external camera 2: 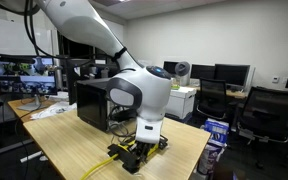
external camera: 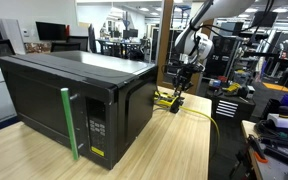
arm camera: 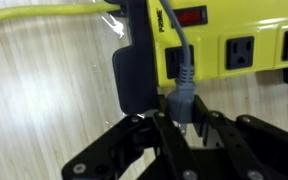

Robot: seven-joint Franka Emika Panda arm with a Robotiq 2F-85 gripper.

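A yellow power strip (arm camera: 224, 40) with black outlets and a red switch crosses the top of the wrist view. A grey plug (arm camera: 185, 92) on a grey cord (arm camera: 174, 25) hangs in front of its lower edge. My gripper is shut on this plug, close over the strip; whether the plug touches the strip cannot be told. In exterior view 1, the arm reaches down to the yellow strip (external camera: 166, 100) at the table's far end, and its fingers are too small to make out.
A black microwave (external camera: 104, 105) stands on the wooden table, left of the strip. A yellow cable (arm camera: 54, 12) runs away from the strip's end, lying along the tabletop. Bare table (external camera: 174, 145) spreads in front of the microwave.
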